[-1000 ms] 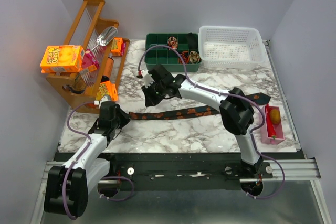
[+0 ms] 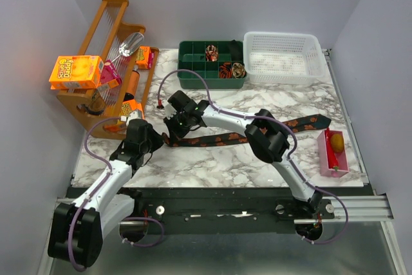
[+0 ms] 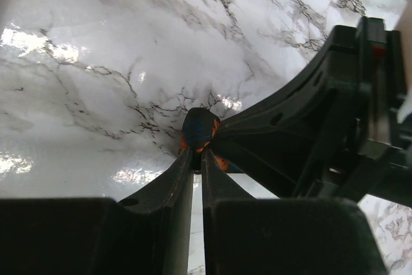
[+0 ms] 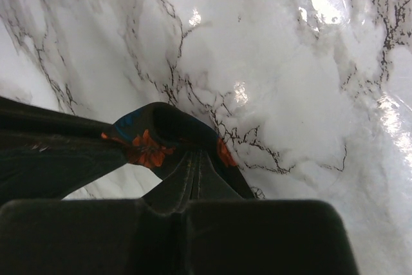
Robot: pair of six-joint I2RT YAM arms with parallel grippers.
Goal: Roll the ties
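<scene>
A long dark tie with orange flowers [image 2: 212, 141] lies flat across the table toward the right. Its left end is curled up [image 3: 201, 127], in a small loop [image 4: 147, 140] between my two grippers. My left gripper is at that end, fingertips close together at its near side; whether they grip it is unclear. My right gripper is shut, its tips tucked at the curl, with no object clearly between them. The two grippers nearly touch in the top view.
A green divided box [image 2: 193, 78] with rolled ties and a white basket [image 2: 283, 37] stand at the back. A wooden rack [image 2: 90, 123] with boxes is at the left, a pink bin [image 2: 338, 165] at the right. The front table is clear.
My right gripper has moved left and down to the tie's end. My left gripper has shifted slightly right. The tie's left end is more curled and drawn in.
</scene>
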